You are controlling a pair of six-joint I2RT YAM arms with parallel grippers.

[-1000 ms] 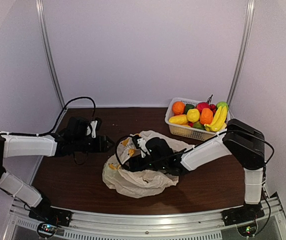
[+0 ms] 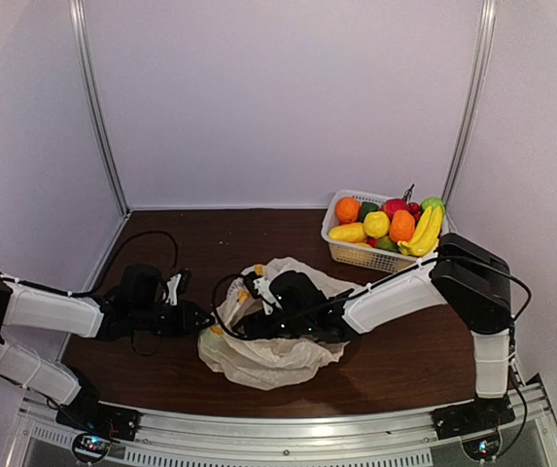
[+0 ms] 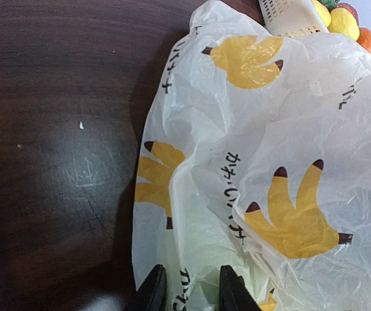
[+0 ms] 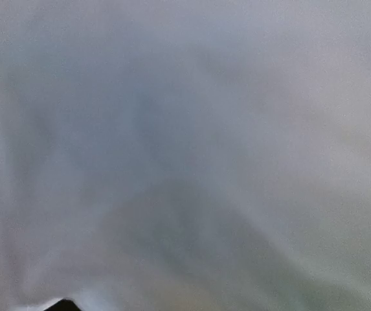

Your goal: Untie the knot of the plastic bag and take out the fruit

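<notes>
The white plastic bag [image 2: 268, 365] with banana prints [image 3: 289, 220] lies crumpled on the dark table. My left gripper [image 2: 200, 321] is low at the bag's left edge; in the left wrist view its fingers [image 3: 230, 291] are part open over the plastic, and whether any is between them is unclear. My right gripper [image 2: 254, 321] is down in the middle of the bag. The right wrist view is filled with blurred pale plastic [image 4: 185, 129], hiding its fingers. The knot and any fruit inside cannot be made out.
A basket [image 2: 351, 253] full of mixed fruit stands at the back right. The table [image 2: 200, 238] is clear at the back left. Walls border the sides and back.
My left gripper has moved down toward the front, onto the bag's left edge. My right gripper has shifted slightly within the bag.
</notes>
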